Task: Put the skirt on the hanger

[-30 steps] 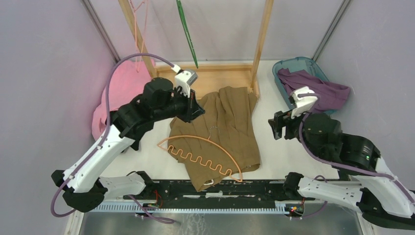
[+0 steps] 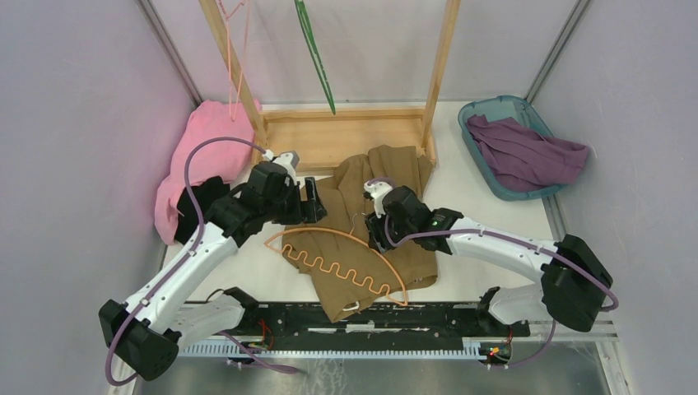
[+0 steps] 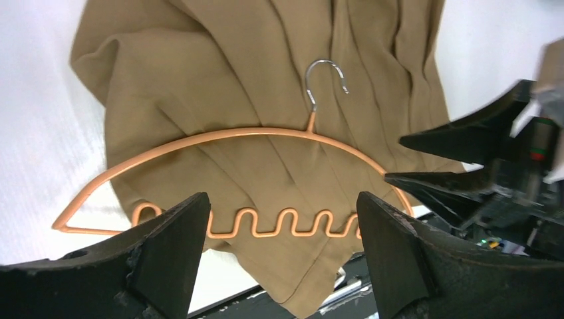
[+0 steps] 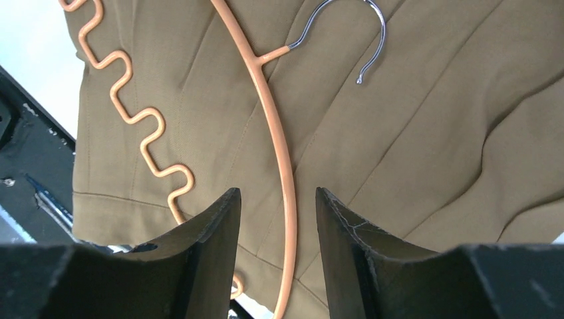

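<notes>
A brown skirt lies crumpled on the white surface, and an orange hanger with a metal hook lies on top of it. My left gripper is open above the skirt's left part, over the hanger, nothing between its fingers. My right gripper is low over the hanger's right half; in the right wrist view its parted fingers straddle the hanger's bar from above, and whether they touch it I cannot tell.
A wooden stand with pink and green hangers is at the back. A teal basket with purple cloth sits at the right, pink and black clothes at the left. Bare surface shows beside the skirt.
My right gripper has come left and down onto the hanger's area. The left gripper has lowered and turned, its fingers now parted over the skirt. The skirt and hanger appear unmoved.
</notes>
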